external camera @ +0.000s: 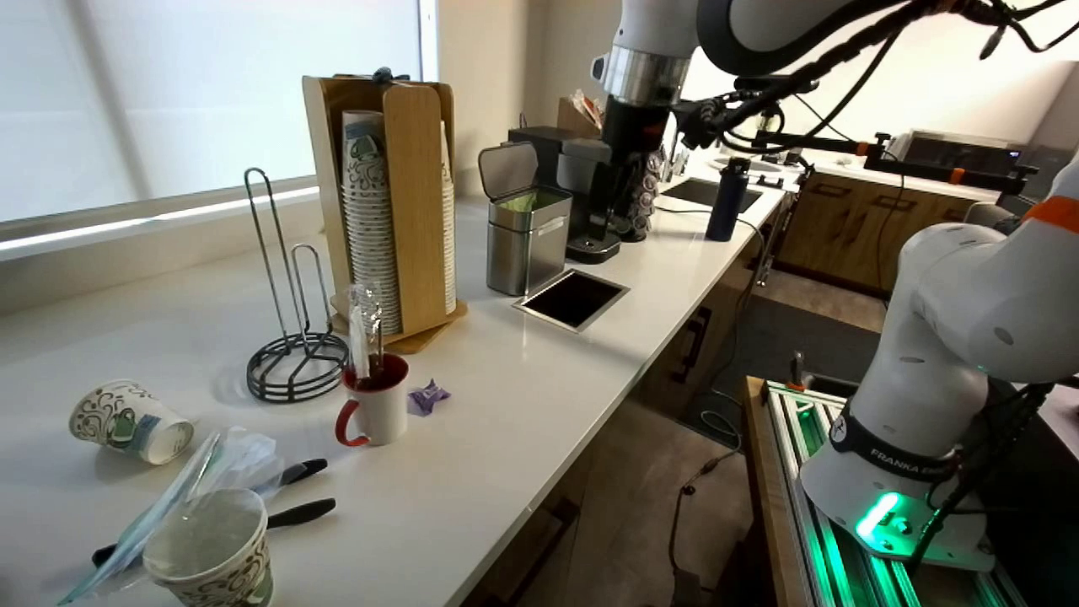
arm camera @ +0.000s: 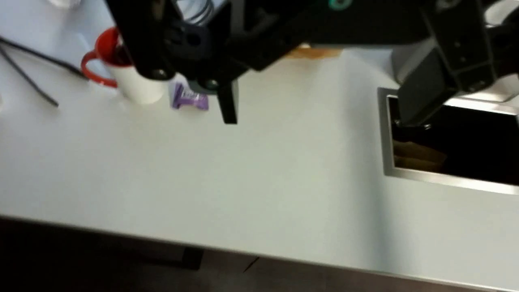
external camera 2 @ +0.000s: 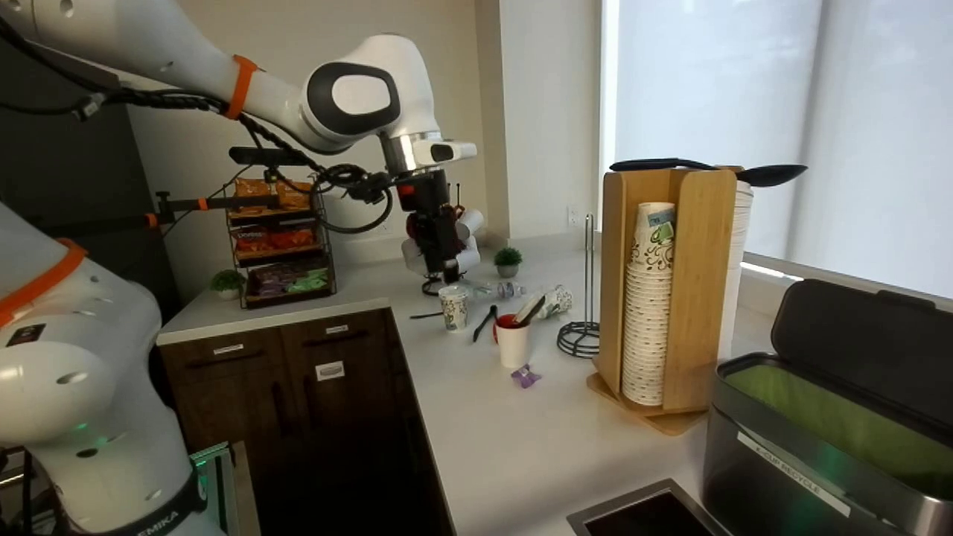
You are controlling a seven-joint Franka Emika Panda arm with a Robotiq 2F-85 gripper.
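Note:
My gripper stands open, its fingers spread wide with nothing between them. In the first exterior view the gripper (external camera: 604, 197) hangs high in front of the coffee machine, near the square counter opening (external camera: 572, 300). The wrist view shows that metal-framed opening (arm camera: 389, 141) beside one finger, with something brownish inside. A white mug with a red inside and handle (external camera: 382, 410) holds upright utensils or wrapped items. Close to it lies a small purple wrapper (external camera: 427, 396), also seen in the wrist view as a purple packet (arm camera: 190, 97).
A paper cup (external camera: 128, 421) lies on its side; another cup (external camera: 209, 551) stands upright by black-handled utensils (external camera: 301, 512). A wooden cup holder (external camera: 417, 202), a wire stand (external camera: 296, 366) and an open-lidded steel bin (external camera: 526, 243) line the counter. Its front stretch is clear.

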